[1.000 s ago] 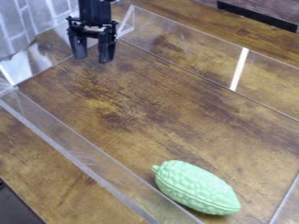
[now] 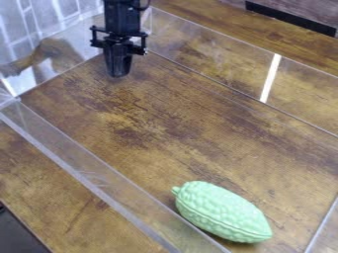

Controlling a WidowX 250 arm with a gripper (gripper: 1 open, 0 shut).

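A black gripper (image 2: pixel 118 61) hangs over the far left corner of a clear-walled tray on the wooden table, its fingers together with nothing visible between them. A pale green, bumpy, gourd-like toy (image 2: pixel 222 210) lies on the tray floor near the front right, well apart from the gripper.
Clear plastic walls (image 2: pixel 93 183) bound the wooden work area, with a white strip (image 2: pixel 271 79) at the back right. The middle of the floor is bare. A pale curtain or sheet (image 2: pixel 27 40) is at the upper left.
The gripper has shut and moved slightly to the right and down. The green toy has stayed in place.
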